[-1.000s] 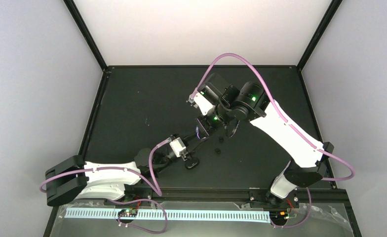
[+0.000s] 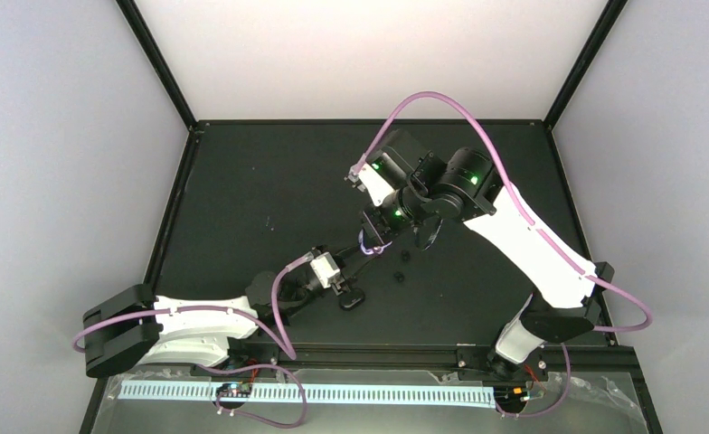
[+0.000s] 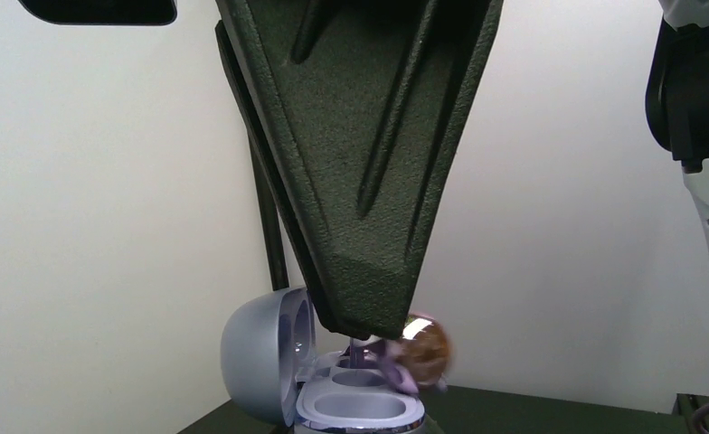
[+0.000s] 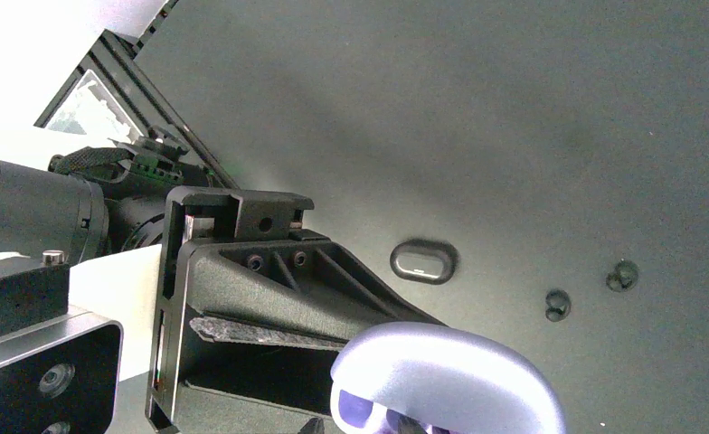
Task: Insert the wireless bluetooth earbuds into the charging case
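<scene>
The open lavender charging case (image 3: 351, 409) stands with its lid (image 3: 265, 357) hinged to the left in the left wrist view. My left gripper is shut on the case, which sits at its fingertips in the right wrist view. From above, my right gripper reaches down over the slots. Its fingers appear parted, though one largely hides the other. A lavender earbud (image 3: 423, 351) with a glossy round end shows blurred and tilted at the case's right edge, beside the right fingertips. Whether it touches them or a slot, I cannot tell.
On the dark table lie a separate black case (image 4: 423, 262) and two black earbuds, one nearer (image 4: 557, 305) and one farther (image 4: 622, 276). Both arms stand close together over the middle. The back left of the table is clear.
My right arm has shifted slightly, and more lavender shows below its gripper in the top view. The left arm and the objects on the table have not moved.
</scene>
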